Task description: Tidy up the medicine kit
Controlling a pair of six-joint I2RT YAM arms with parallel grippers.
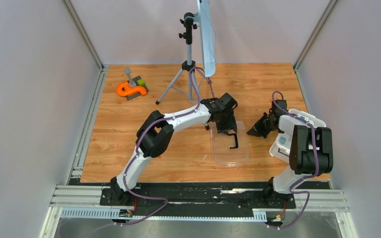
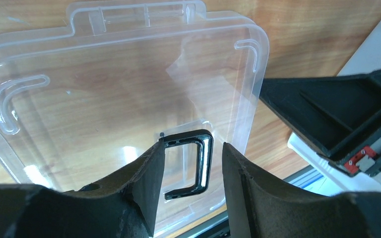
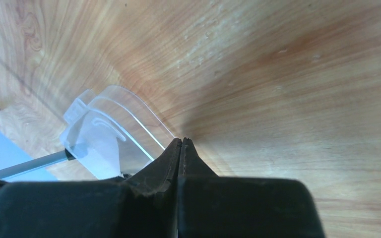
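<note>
The clear plastic lid point(image 1: 223, 154) with its black handle point(image 1: 235, 141) lies on the table in front of my arms. In the left wrist view the handle point(image 2: 206, 161) shows between the fingers of my left gripper, which stands open above the lid point(image 2: 104, 94). Fingers shut and empty, my right gripper is close to the lid's side wall point(image 3: 129, 116), which lies outside them; contact cannot be told. The white kit box point(image 1: 280, 148) sits at the right, partly hidden under the right arm.
A tripod point(image 1: 189, 62) stands behind the left gripper, its feet on the table. An orange clamp-like object point(image 1: 131, 89) lies at the back left. The table's left and front-left area point(image 1: 114, 148) is free.
</note>
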